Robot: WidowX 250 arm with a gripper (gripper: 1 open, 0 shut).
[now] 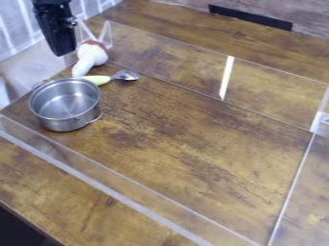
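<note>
The black gripper [57, 35] is at the top left, raised above the back left corner of the work area; I cannot tell whether it is open or shut. Below it and to the right lies a white plush-like object [88, 58], with a silver spoon with a pale yellow handle [92, 80] in front of it. A steel pot [64, 104] stands at the left, below the gripper.
Clear low panels [229, 77] edge the wooden table [206, 144]. Most of the middle and right of the work area is bare wood. A dark slot [251, 19] shows at the back.
</note>
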